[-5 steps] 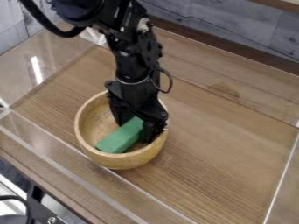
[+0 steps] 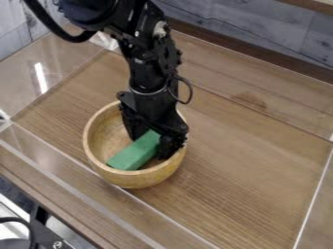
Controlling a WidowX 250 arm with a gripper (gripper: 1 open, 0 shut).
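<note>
A round light wooden bowl (image 2: pixel 112 170) sits on the wooden table, left of centre, with a green elongated object (image 2: pixel 131 155) lying inside it. The black arm reaches down from the upper left, and its gripper (image 2: pixel 154 130) is low inside the bowl's back half, over the upper end of the green object. The fingers are dark and overlap one another in this view. The gripper is open; whether either finger touches the green object is hard to make out.
The bare table (image 2: pixel 247 175) is clear to the right of the bowl. A grey panel wall (image 2: pixel 247 34) runs along the back. Cables lie at the lower left corner.
The arm and gripper have shifted very slightly. The bowl and green object look almost unchanged.
</note>
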